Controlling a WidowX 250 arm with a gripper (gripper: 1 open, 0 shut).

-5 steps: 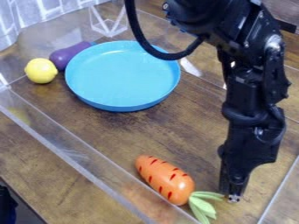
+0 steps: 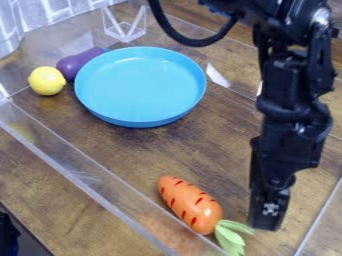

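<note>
An orange toy carrot [image 2: 190, 204] with pale green leaves lies on the wooden surface at the bottom middle. The black gripper [image 2: 273, 200] hangs at the right, pointing down, a little above and right of the carrot's leafy end and apart from it. Its fingers look open, seen side-on, with nothing visible between them.
A blue round plate [image 2: 140, 84] sits at the upper middle. A yellow lemon [image 2: 47, 81] and a purple eggplant [image 2: 78, 64] lie left of it. A clear plastic edge runs diagonally along the left. The middle of the surface is clear.
The gripper has risen a little from beside the carrot's leaves and shifted slightly right. The carrot and the other objects are where they were.
</note>
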